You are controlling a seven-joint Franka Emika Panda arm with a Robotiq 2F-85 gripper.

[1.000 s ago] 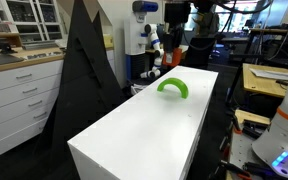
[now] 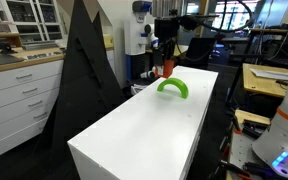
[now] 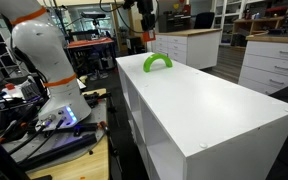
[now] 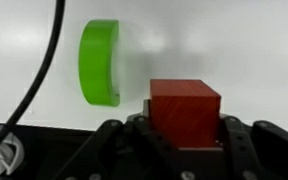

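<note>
A red block [image 4: 185, 108] is clamped in my gripper, with a black finger on either side of it. In exterior view 1 the red block [image 2: 168, 69] hangs below the gripper, appearing just above and behind the green arch [image 2: 173, 82]. The arch [image 3: 157, 58] stands upright on the white table, its ends down, near the table's far end in exterior view 2. From the wrist, the arch [image 4: 97, 62] lies to the left of the block, with bare white surface between them. The block is apart from the arch.
The white table [image 2: 134, 125] is otherwise largely bare, with a long free stretch toward exterior view 1's camera. A dark cable [image 4: 44, 75] crosses the left of the wrist view. The table's edge [image 4: 54, 129] runs close below the arch there.
In exterior view 1 my gripper has come down and shifted left with the red block, nearer the arch. The green arch has stayed in place.
</note>
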